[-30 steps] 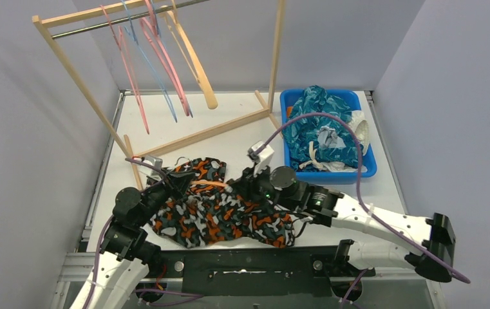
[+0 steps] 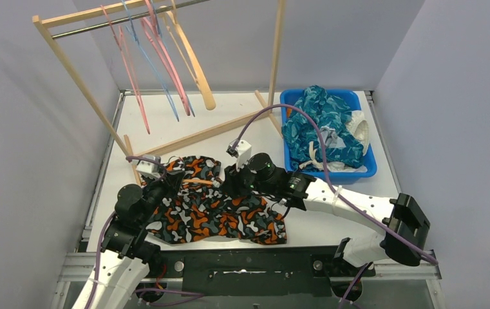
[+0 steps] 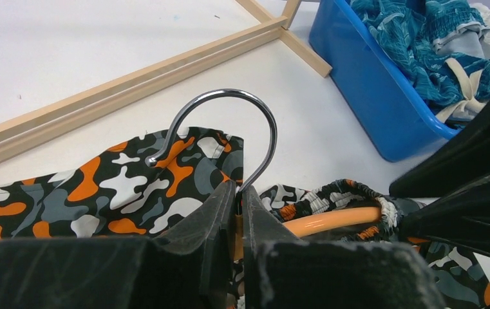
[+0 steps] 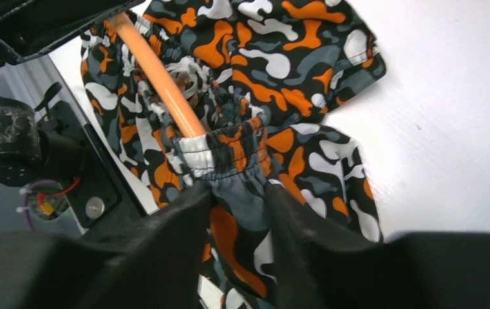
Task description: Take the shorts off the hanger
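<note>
Camouflage shorts in black, orange, white and grey (image 2: 197, 219) lie spread on the table, partly around a wooden hanger (image 3: 332, 221). My left gripper is shut on the hanger just below its metal hook (image 3: 274, 129). To the right, the bare hanger arm runs into the gathered waistband (image 4: 232, 151), which covers its end. My right gripper is around this covered end, its blurred fingers (image 4: 287, 212) apart, with waistband cloth between them. Whether they touch the cloth, I cannot tell.
A blue bin (image 2: 372, 164) holding teal and white clothes stands at the back right. Behind the shorts is the rack's wooden base bar (image 2: 207, 133). Several empty hangers (image 2: 165, 64) hang overhead. White table is bare right of the shorts.
My right gripper was near the waistband a second ago, moved down and a little to the left, and is now at the hanger's end. The left gripper and shorts shifted slightly left.
</note>
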